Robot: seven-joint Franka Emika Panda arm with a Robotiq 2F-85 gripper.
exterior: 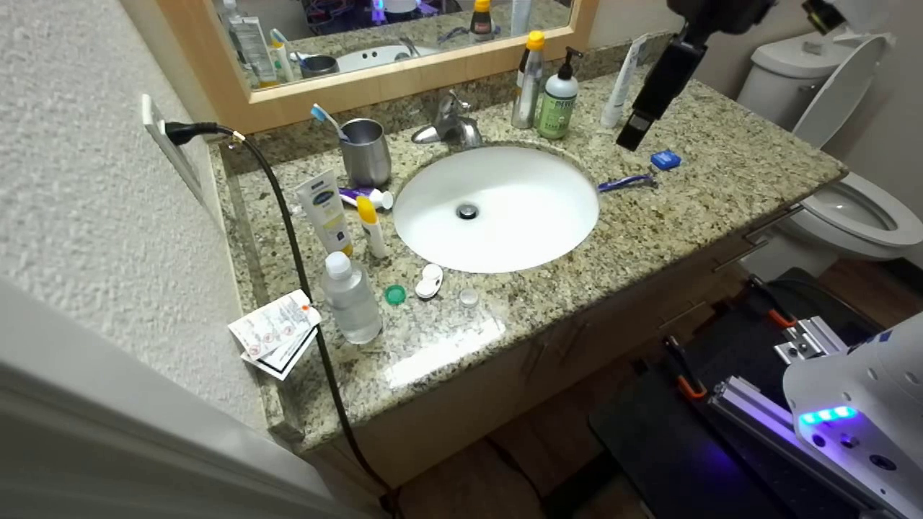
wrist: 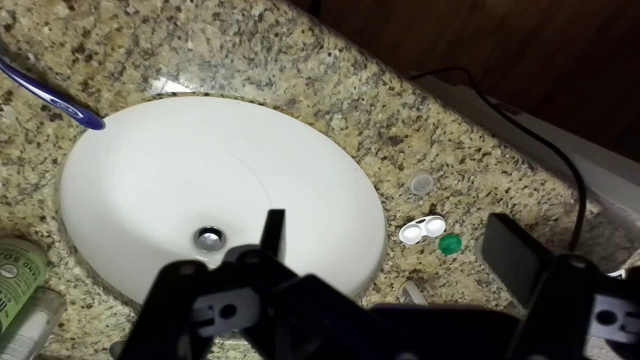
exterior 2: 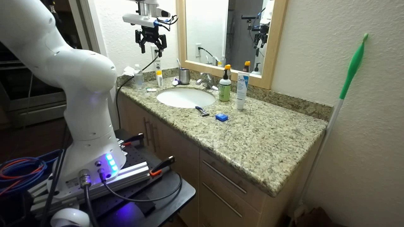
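My gripper (exterior 2: 151,52) hangs high above the counter in exterior view 2, open, with empty air between its fingers. In the wrist view, its fingers (wrist: 274,231) stand wide apart over the right side of the white sink (wrist: 180,156). Beyond the gap, down on the granite, lie an uncapped white contact lens case (wrist: 423,229), a green cap (wrist: 450,243) and a pale round cap (wrist: 421,182). Exterior view 1 catches only part of the gripper at the top, with one dark finger (exterior: 638,128) plainly visible.
Left of the sink stand a clear bottle (exterior: 352,303), a lotion tube (exterior: 324,212), a yellow-capped stick (exterior: 371,226) and a metal cup (exterior: 365,154). A soap bottle (exterior: 558,104) and white tube (exterior 2: 242,90) stand behind. A razor (exterior 2: 201,110) and blue box (exterior 2: 221,117) lie right. A black cable (exterior: 298,259) hangs left.
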